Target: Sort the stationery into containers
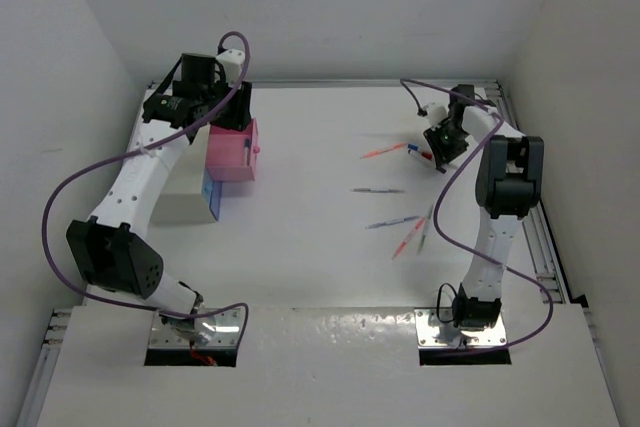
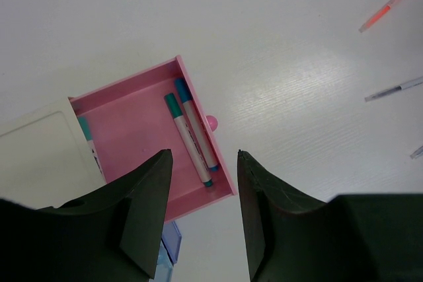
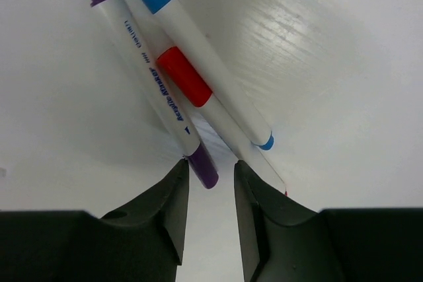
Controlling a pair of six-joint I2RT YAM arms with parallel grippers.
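My left gripper hangs part open over the pink box (image 2: 139, 127), which holds a green-capped marker (image 2: 188, 140), a blue-capped marker (image 2: 197, 125) and another along its left wall. My right gripper is at the purple-capped marker (image 3: 149, 74), its fingers apart near the marker's purple end. Beside that lie a red-capped marker (image 3: 185, 77) and a blue-capped marker (image 3: 208, 57) on the white table. Whether anything is held there is unclear.
Several pens lie loose mid-right of the table, including an orange pen (image 1: 383, 151) and a grey pen (image 1: 378, 191). A white lidded container (image 1: 178, 197) and blue box (image 1: 213, 202) stand at left. The table's centre is clear.
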